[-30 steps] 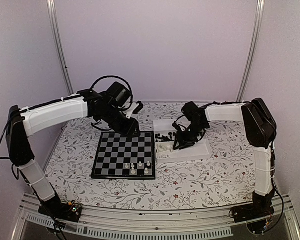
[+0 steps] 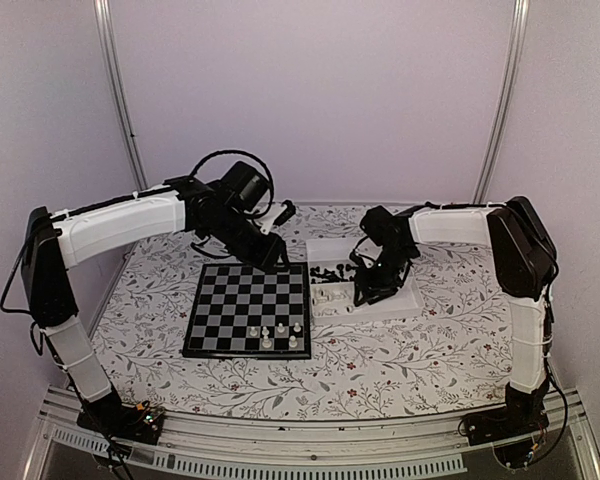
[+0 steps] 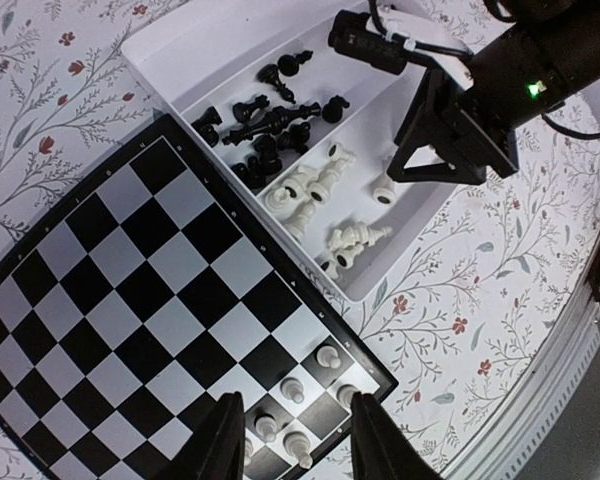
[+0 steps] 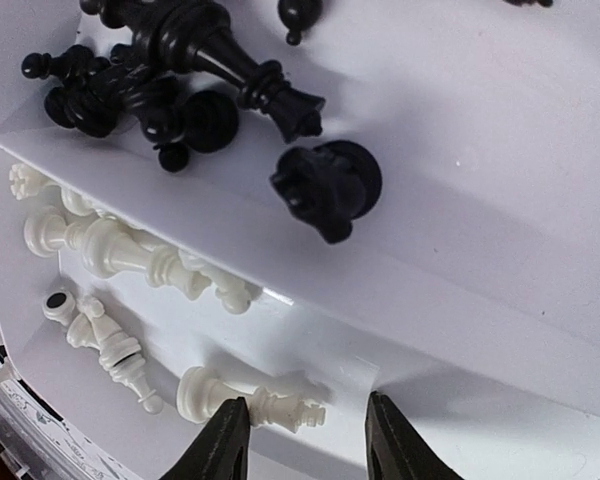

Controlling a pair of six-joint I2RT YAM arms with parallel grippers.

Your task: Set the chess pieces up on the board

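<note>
The chessboard (image 2: 242,298) carries several white pieces on its near right squares. My left gripper hangs above that corner, fingers parted, nothing clearly between them. The white tray (image 2: 365,312) right of the board holds black pieces (image 3: 274,124) in one compartment and white pieces (image 3: 318,185) in another. My right gripper is down in the white pieces' compartment, fingers apart around the head end of a lying white rook-like piece (image 4: 206,394), its left finger overlapping the piece in view; no grip shows.
The floral table (image 2: 460,350) is clear at the front right and around the board. The tray's divider (image 4: 450,310) and walls stand close to my right gripper.
My right gripper has shifted slightly right within the tray. My left arm moved a little to the right since one second ago. The board's pieces are unchanged.
</note>
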